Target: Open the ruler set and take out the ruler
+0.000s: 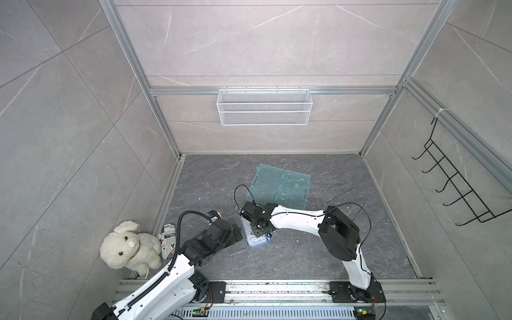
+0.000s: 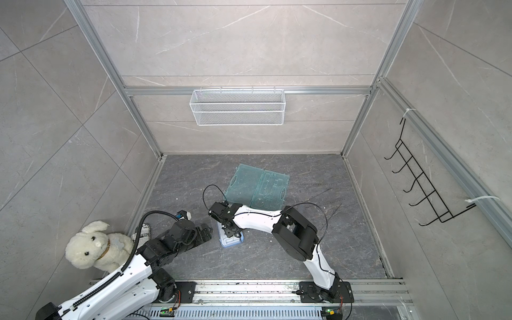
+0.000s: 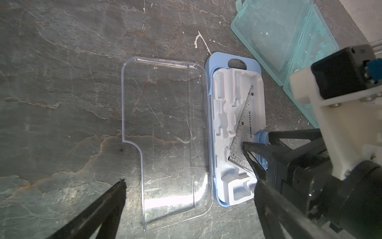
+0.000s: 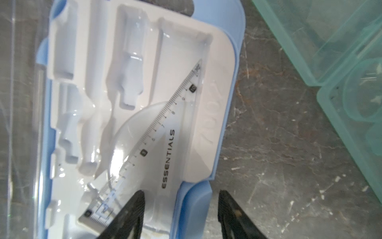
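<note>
The ruler set is a light-blue case [image 3: 236, 57] with a white tray [image 3: 222, 194], its clear lid [image 3: 123, 103] laid back flat on the left in the left wrist view. A transparent set-square ruler [image 3: 242, 119] lies slanted in the tray. In the right wrist view, my right gripper is part open over the case's right side. The case's blue latch [image 4: 197, 209] shows between its fingers, and the left finger [image 4: 136, 207] overlaps the ruler's lower part. My left gripper stands wide open near the lid, holding nothing.
An open teal case [image 1: 280, 184] lies behind the ruler set. A white plush toy [image 1: 130, 248] and a printed item [image 1: 168, 241] sit at far left. A white wire basket [image 1: 264, 106] hangs on the back wall. Floor is clear on the right.
</note>
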